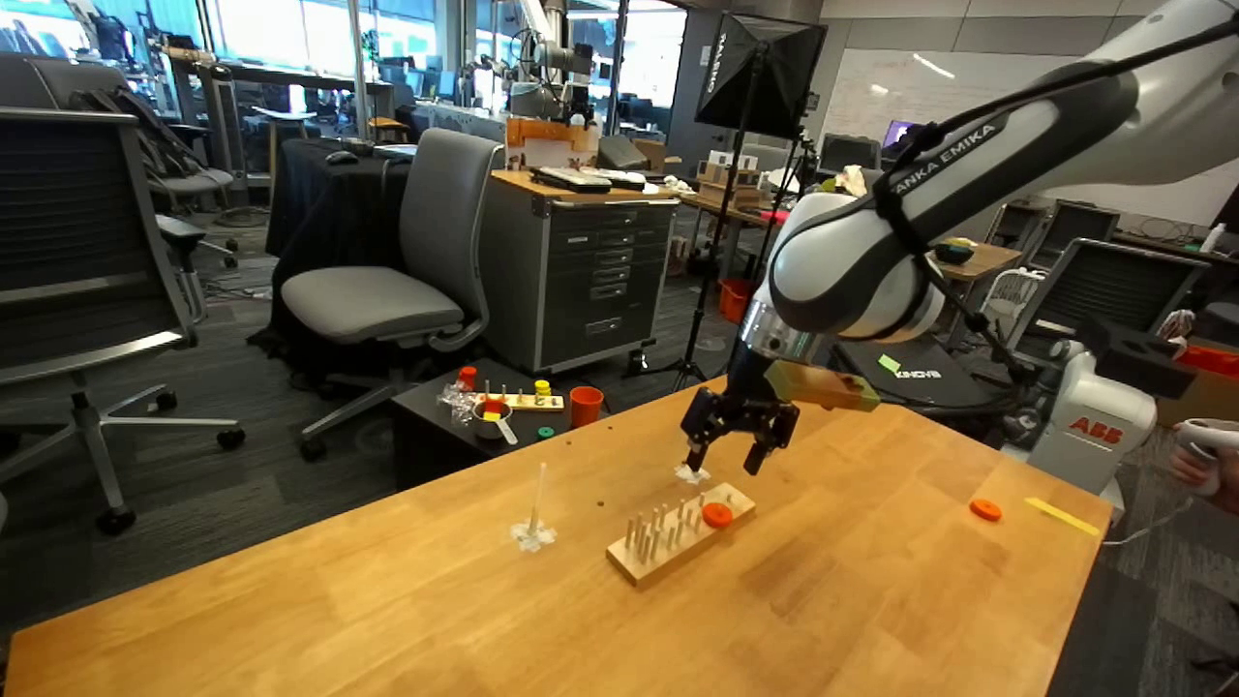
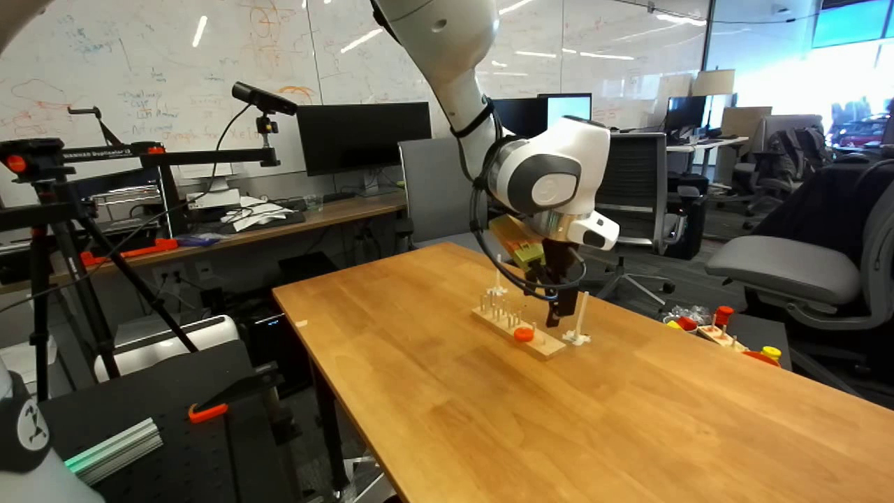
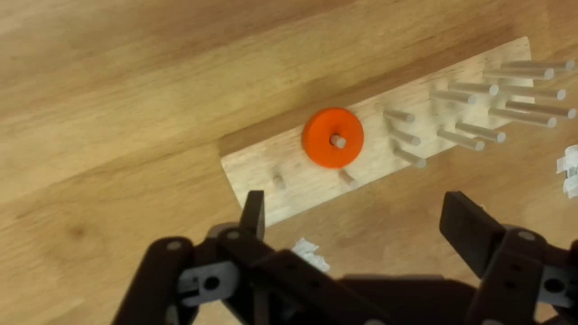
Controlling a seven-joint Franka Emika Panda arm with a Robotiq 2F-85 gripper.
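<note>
An orange ring (image 3: 333,138) lies on the wooden peg board (image 3: 292,203), with a peg poking through its hole. Two short pegs show near it, and groups of taller pegs stand toward the board's other end. My gripper (image 1: 722,463) is above the board, over the side that carries the ring, clear of it. In the wrist view its black fingers (image 3: 470,230) are spread wide with table, board edge and a scrap of white tape visible between them. A second orange disc (image 1: 984,510) rests flat on the table, well away from the board.
An upright wooden rod (image 1: 537,498) is fixed to the table by white tape; another rod (image 2: 582,317) stands close to my gripper. A yellow tape strip (image 1: 1061,516) marks the table's right side. The front of the table is clear.
</note>
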